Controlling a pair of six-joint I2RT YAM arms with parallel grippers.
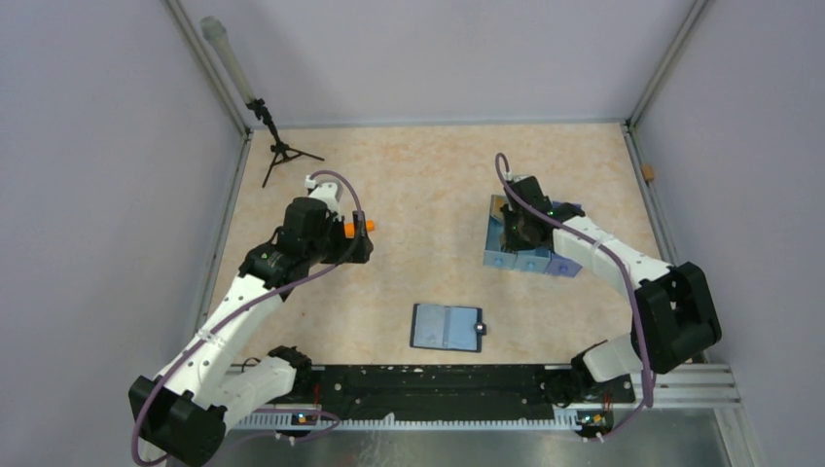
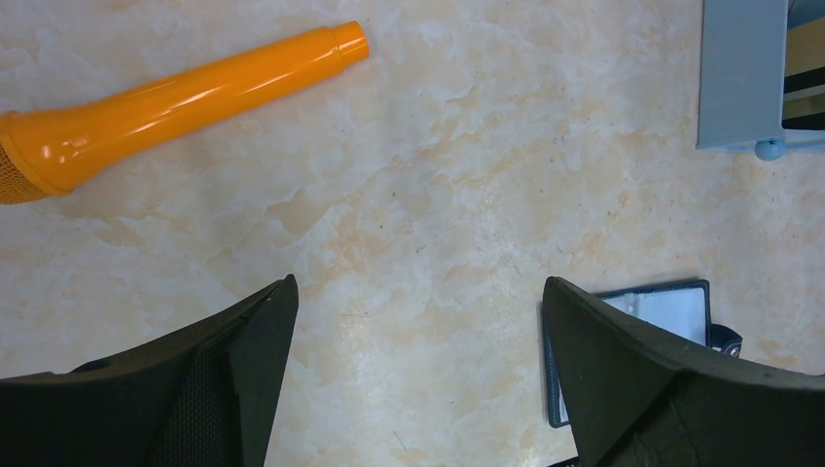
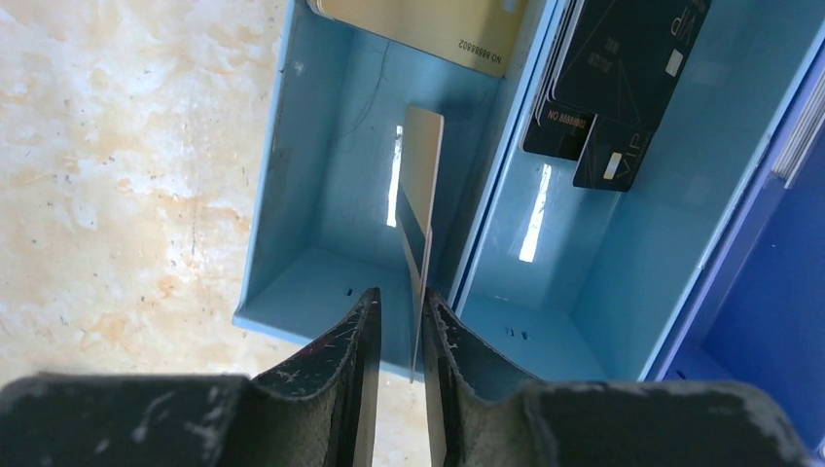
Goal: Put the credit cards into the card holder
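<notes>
In the right wrist view, a gold-beige card (image 3: 422, 165) stands on edge, leaning, in the left blue compartment (image 3: 336, 146). My right gripper is over that compartment, its fingers a narrow way apart with the card's near edge between them; it stands open. Another gold card (image 3: 433, 29) lies at the far end, and several black cards (image 3: 623, 88) are in the middle compartment. The flat card holder (image 1: 448, 327), with pale blue pages and a dark border, lies open near the front edge. My left gripper is wide open and empty above the table.
An orange microphone (image 2: 195, 97) lies by the left gripper. Next to the middle compartment is a purple-blue one (image 3: 769, 292) with card edges showing. A tripod (image 1: 280, 151) stands at the back left. Between the arms the table is clear except for the flat card holder.
</notes>
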